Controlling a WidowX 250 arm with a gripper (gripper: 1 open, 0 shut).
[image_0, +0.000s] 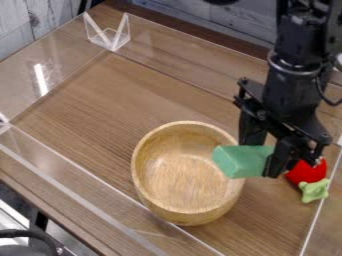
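My black gripper (277, 150) reaches down from the upper right with a green object (243, 160) at its fingers, over the right rim of a round wooden bowl (174, 180). Whether the fingers are closed on the green object or part open is hard to tell. A red object (305, 171) and a smaller light-green one (311, 193) lie just right of the gripper, partly behind it.
The wooden table (120, 70) is mostly clear to the left and behind. A clear plastic V-shaped item (104, 30) stands at the back left.
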